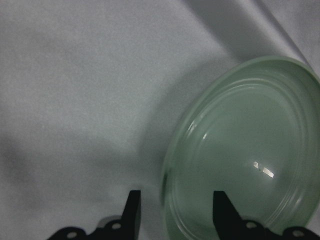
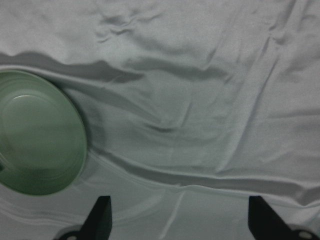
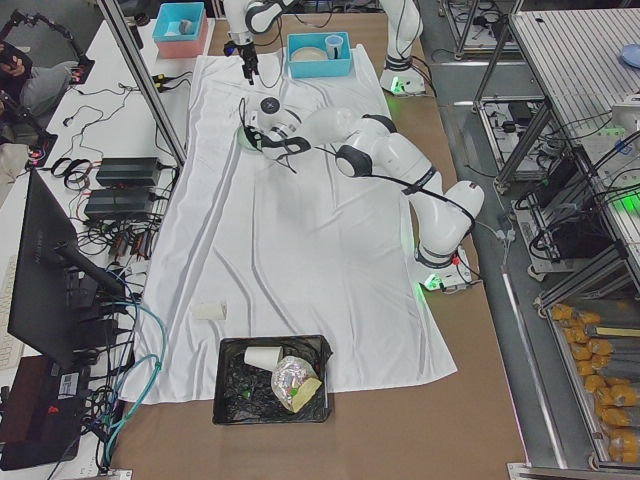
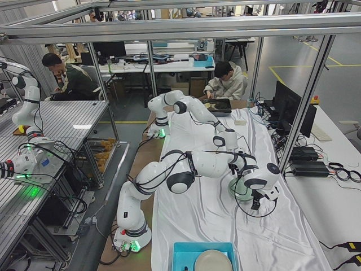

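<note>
A pale green plate (image 1: 245, 140) lies on the white cloth (image 2: 200, 130). In the left wrist view my left gripper is open just over the plate's edge, one finger above cloth and one above the plate, holding nothing. In the right wrist view the plate (image 2: 37, 130) is at the left, and my right gripper is open above bare cloth. In the camera views the arms partly hide the plate.
A blue bin (image 3: 318, 68) with a plate and cup stands at the far end. A black tray (image 3: 240, 390) with a cup and a foil item is at the near end. The cloth's middle is mostly clear.
</note>
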